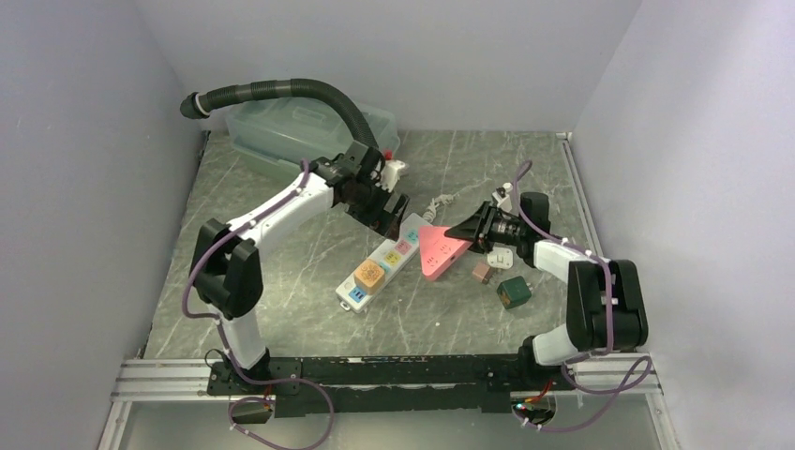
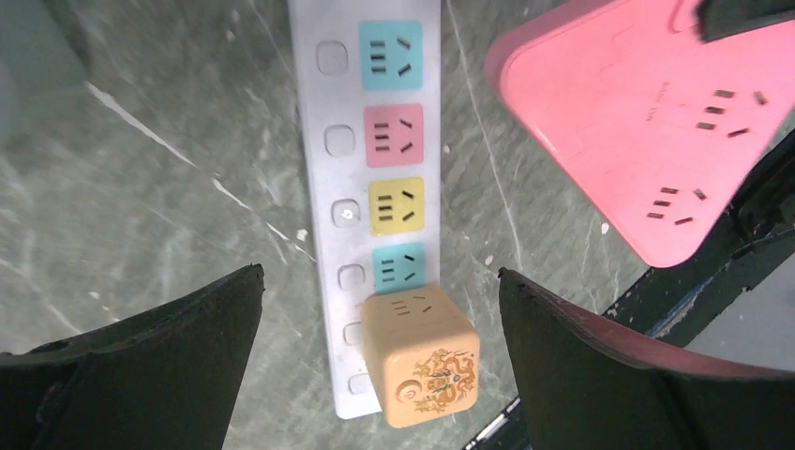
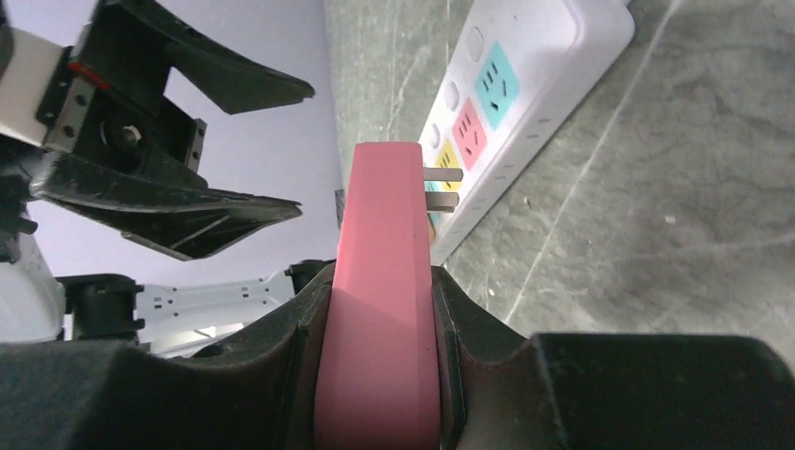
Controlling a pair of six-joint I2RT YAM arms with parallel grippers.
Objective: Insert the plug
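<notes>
A pink triangular plug point(image 1: 439, 252) with several sockets on its face is clamped in my right gripper point(image 1: 474, 233). In the right wrist view the plug point(image 3: 380, 272) stands edge-on, its metal prongs point(image 3: 442, 201) pointing toward the power strip point(image 3: 562, 70). The plug overlaps the strip's far end in the top view. The white strip point(image 1: 380, 251) lies diagonally on the table, with coloured sockets, several of them free, such as the yellow socket point(image 2: 397, 206). My left gripper hovers above the strip, open, with nothing between its fingers.
An orange cube plug point(image 2: 427, 366) sits on the strip's near end. Right of the pink plug lie a small brown block point(image 1: 483, 272), a green block point(image 1: 514, 292) and a white plug point(image 1: 501, 258). A clear box point(image 1: 309, 131) stands at the back left.
</notes>
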